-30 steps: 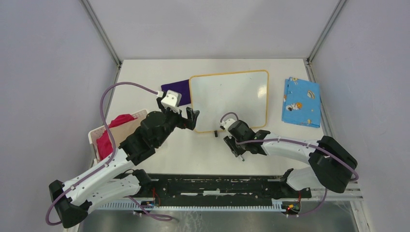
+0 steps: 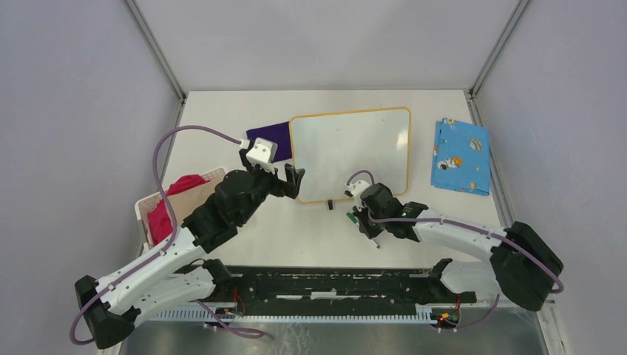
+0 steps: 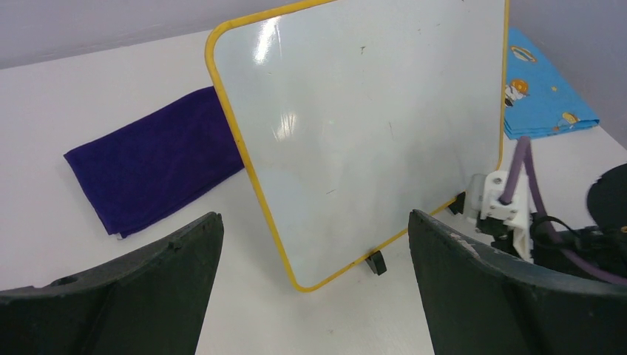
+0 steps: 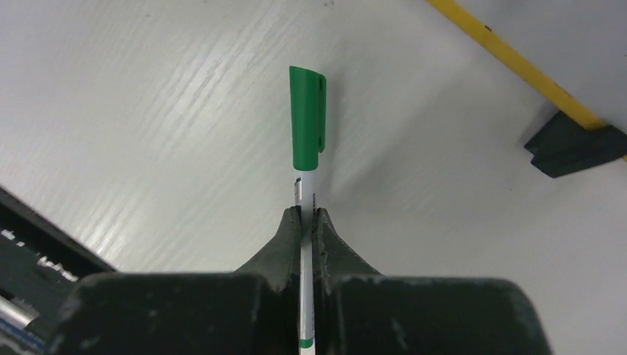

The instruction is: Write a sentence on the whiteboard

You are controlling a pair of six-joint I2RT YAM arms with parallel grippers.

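A white marker with a green cap (image 4: 304, 118) is pinched around its white barrel by my right gripper, which is shut on it. The cap points away from the fingers, toward the top of the right wrist view. In the top view, my right gripper (image 2: 361, 224) is just in front of the whiteboard's lower edge. The whiteboard (image 2: 353, 148), yellow-framed, carries only a few tiny dark marks. To its left, my left gripper (image 2: 296, 182) stands open; nothing lies between its fingers in the left wrist view.
A dark purple cloth (image 2: 272, 140) lies left of the board, a blue patterned cloth (image 2: 462, 157) to its right. A basket (image 2: 142, 214) with red cloth sits beside the left arm. Black clips (image 3: 376, 262) hold the board's lower edge. The front table is mostly clear.
The right fingers have come together on the marker's barrel. My right arm has shifted slightly right, and the marker with it. The left arm has barely moved.
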